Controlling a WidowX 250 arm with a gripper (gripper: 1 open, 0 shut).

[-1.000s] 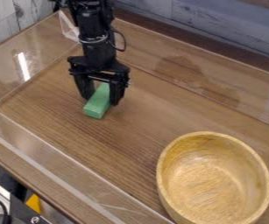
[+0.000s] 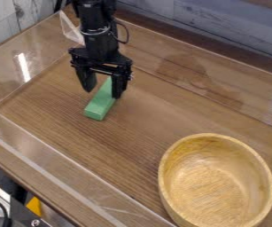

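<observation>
My black gripper hangs open in the upper middle of the camera view, its fingers spread over the far end of a green block. The block lies lengthwise on the wooden table. The fingers appear raised slightly above it; whether either touches it is hard to tell.
A large pale wooden bowl takes up the lower right. The table is clear to the left of the block and at the upper right. Dark cables show at the bottom left corner.
My gripper has moved up in the view, away from the near end of the green block, leaving more of it visible. The block looks about in the same place.
</observation>
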